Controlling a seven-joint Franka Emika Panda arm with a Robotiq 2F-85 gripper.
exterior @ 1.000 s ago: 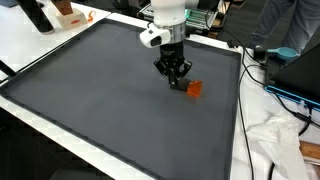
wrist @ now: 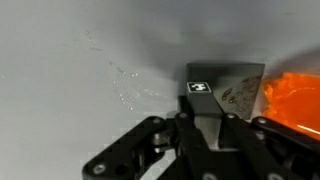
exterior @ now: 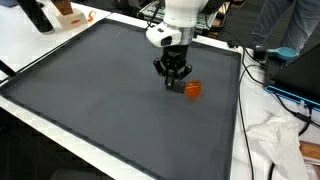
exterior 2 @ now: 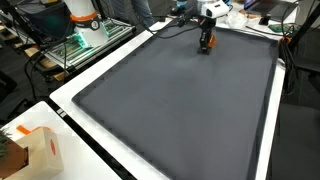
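A slim dark piece with a small black-and-white printed tag [wrist: 199,88] stands between the fingers of my gripper, which is shut on it. Behind that piece, in the wrist view, lies a dark grey square block [wrist: 240,88] with a worn face. An orange object [wrist: 296,103] sits close to the block's right side. From the first exterior view, the gripper [exterior: 173,77] is low over the mat, with the orange object [exterior: 193,89] just right of it. How far the held piece is from the block is hard to tell.
The grey mat [exterior: 90,85] is bare across its left and front. Cables [exterior 2: 175,34] run near the arm at the back. A crumpled white cloth [exterior: 275,140] lies off the mat's right edge in the first exterior view.
The white wrist housing has shifted slightly to the right and tilted in the first exterior view. The fingers stay low beside the orange object, which has hardly moved.
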